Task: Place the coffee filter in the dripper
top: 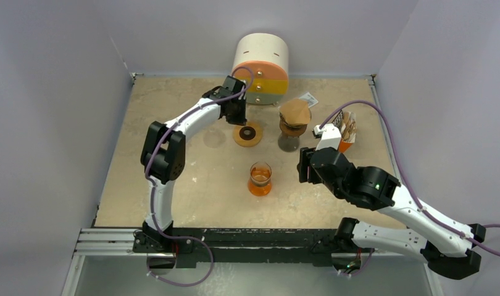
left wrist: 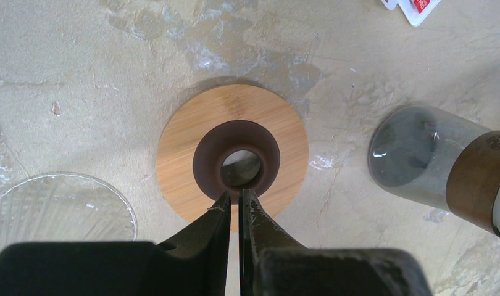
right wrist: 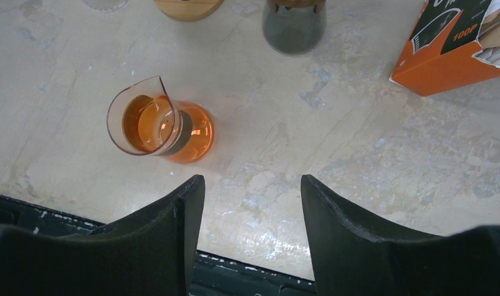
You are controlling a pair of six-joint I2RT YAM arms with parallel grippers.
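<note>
A brown paper filter (top: 295,110) sits atop the glass vessel (top: 289,140) right of centre. A wooden ring with a dark centre (top: 247,126) lies on the table; it shows as wood (left wrist: 176,142) around a brown funnel in the left wrist view. My left gripper is over its near edge, fingertips together; I cannot see anything between them. A clear ribbed round piece (left wrist: 62,209) lies to its left. My right gripper stands open and empty over the front right of the table.
An orange filter box (right wrist: 445,68) stands at the right, a glass of amber liquid (right wrist: 152,123) at front centre. A drawer unit (top: 260,55) and a small white card (top: 308,98) are at the back. The table's left side is clear.
</note>
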